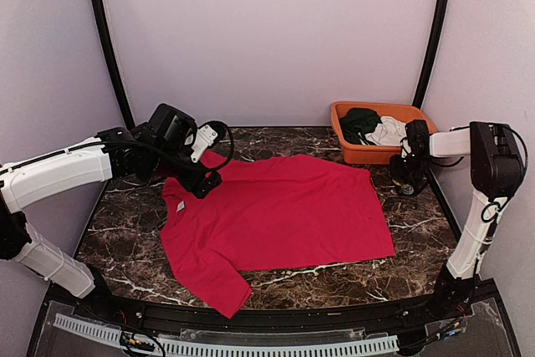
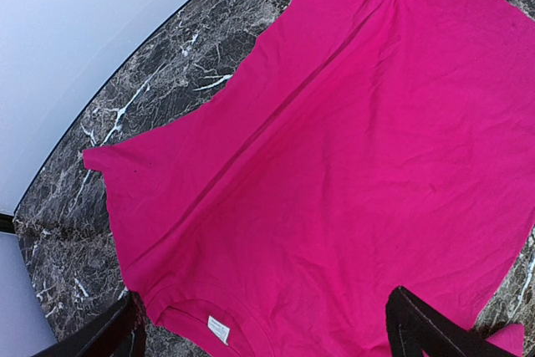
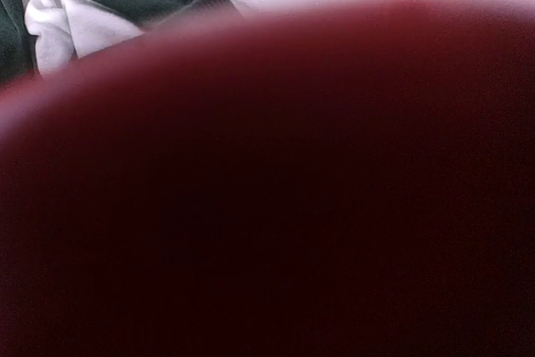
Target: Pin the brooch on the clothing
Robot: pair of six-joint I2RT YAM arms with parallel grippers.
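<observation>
A red long-sleeved garment (image 1: 276,215) lies spread on the dark marble table, also filling much of the left wrist view. Above its upper left part hangs my left gripper (image 1: 206,181), open, its two fingers at the lower corners of that view with nothing between them. My right gripper (image 1: 404,175) is low over small objects (image 1: 406,190) at the table's right, beside the orange bin; whether one is the brooch cannot be told, nor can the state of its fingers. The right wrist view is mostly a blurred dark red rim.
The orange bin (image 1: 359,153) stands at the back right with dark green and white cloth (image 1: 389,130) inside. Bare marble (image 1: 117,232) shows around the garment. Walls enclose the table at the back and both sides.
</observation>
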